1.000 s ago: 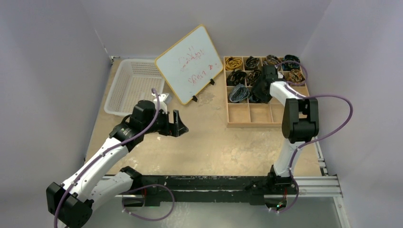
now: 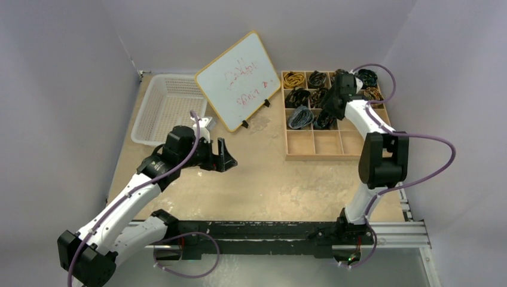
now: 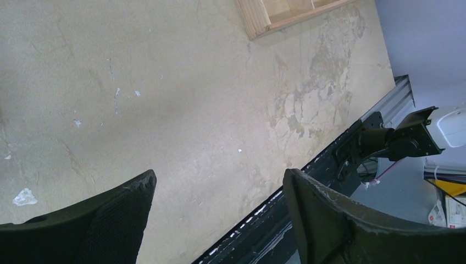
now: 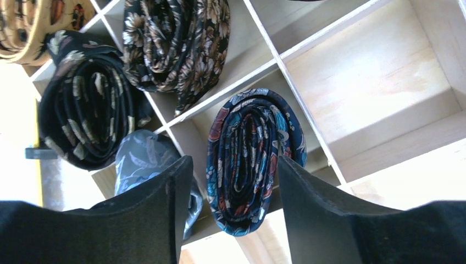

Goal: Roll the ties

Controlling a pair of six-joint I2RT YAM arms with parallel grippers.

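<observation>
A dark blue-and-red patterned tie, rolled into an oval coil, sits in a compartment of the wooden organizer. In the right wrist view my right gripper is over that coil, its fingers parted and not closed on it. Neighbouring cells hold a floral dark roll, a black patterned roll and a grey-blue roll. Over the bare table at left, my left gripper stands open and empty. The right arm hides part of the organizer from above.
The organizer's front row shows empty cells. At the back left stands a white basket, looking empty, beside a tilted whiteboard. Clear tabletop lies between the arms.
Over the last second my right arm has shifted back and a little right, uncovering more of the dark tie's coil. Between the last two moments it moved clearly upward. The left arm looks still.
</observation>
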